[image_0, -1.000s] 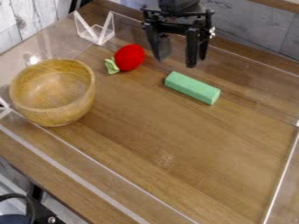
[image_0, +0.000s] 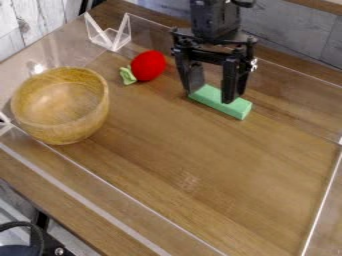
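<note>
My black gripper (image_0: 211, 84) hangs low over a light green block (image_0: 230, 108) at the centre right, its fingers pointing down on either side near the block's far end. The fingers look apart, and whether they touch the block cannot be told. A red rounded object (image_0: 150, 63) with a small light green piece (image_0: 127, 75) beside it lies to the left. A wooden bowl (image_0: 56, 132) sits at the left.
A clear plastic stand sits at the back left, and a tiled wall (image_0: 301, 30) runs behind. The front and right of the wooden table (image_0: 214, 185) are clear.
My gripper has come down and forward toward the green block, which it now partly covers. The other objects lie where they were.
</note>
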